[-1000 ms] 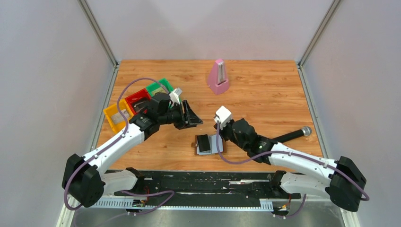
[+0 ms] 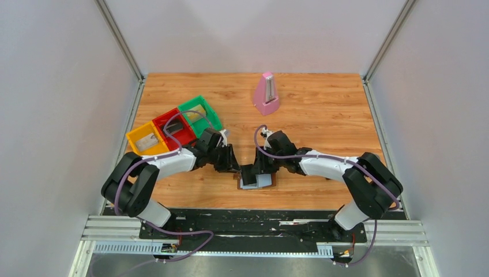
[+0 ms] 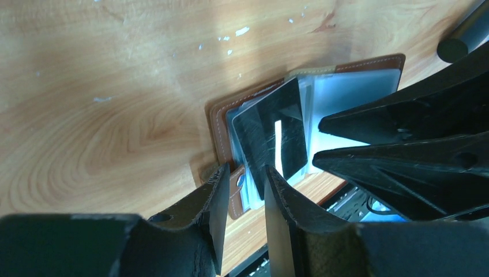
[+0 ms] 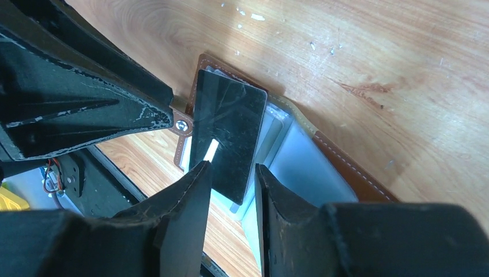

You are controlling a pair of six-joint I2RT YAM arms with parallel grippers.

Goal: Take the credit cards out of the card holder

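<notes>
The card holder [image 2: 271, 182] is a brown leather wallet with a clear sleeve and a snap flap, lying on the table at front centre. A black card [image 4: 228, 130] lies in it. My left gripper is low at the holder's left edge by the flap, part open with a narrow gap between its fingertips. My right gripper is over the holder at the card, its fingertips a little apart. In neither gripper is anything clearly held.
Yellow [image 2: 135, 138], red [image 2: 172, 115] and green [image 2: 190, 103] trays stand at the left. A pink metronome [image 2: 266, 95] stands at the back. A microphone lies at the right, largely behind my right arm. The back right is clear.
Both grippers have come down and in toward the card holder from a second ago, the left from behind, the right arm now reaching across the microphone.
</notes>
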